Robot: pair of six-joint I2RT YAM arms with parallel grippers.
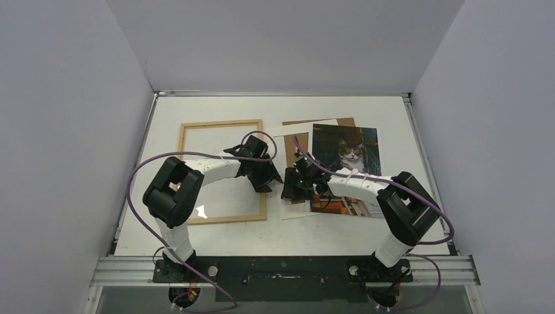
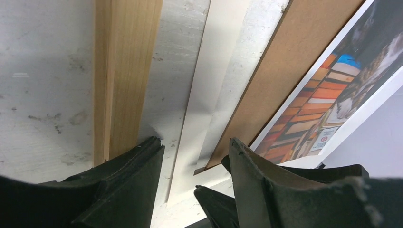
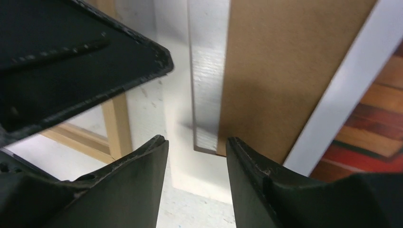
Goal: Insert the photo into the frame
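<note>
The wooden frame (image 1: 220, 123) lies at left on the white table, with my left gripper (image 1: 268, 180) low at its right side. In the left wrist view that gripper is open, nothing between its fingers. My right gripper (image 1: 292, 184) is low over the white sheet and brown board (image 3: 290, 57) between frame and photo; in the right wrist view its fingers (image 3: 252, 180) stand apart at the board's corner, whether touching I cannot tell. The cat photo (image 1: 347, 147) lies to the right, partly hidden under the right arm.
More brown board (image 1: 317, 120) shows behind the photo. The back strip of the table and its front middle (image 1: 301, 239) are clear. Purple cables arch over both arms.
</note>
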